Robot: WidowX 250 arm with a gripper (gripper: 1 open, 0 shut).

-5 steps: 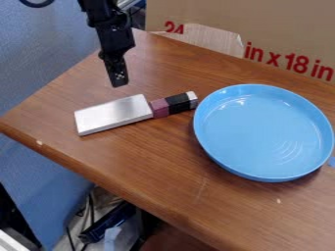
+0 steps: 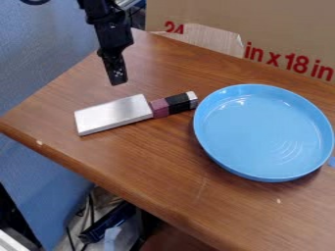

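My black gripper hangs over the back left part of the wooden table, above and behind a toy cleaver; whether its fingers are open or shut is unclear. The cleaver has a silver-white blade and a handle banded in maroon and black with a light end, lying flat. To its right sits a round light blue plate, beside the handle's end.
A cardboard box with red printing stands along the back, a pale piece of cardboard in front of it. The table is otherwise clear in front and behind. Clutter lies below the left edge.
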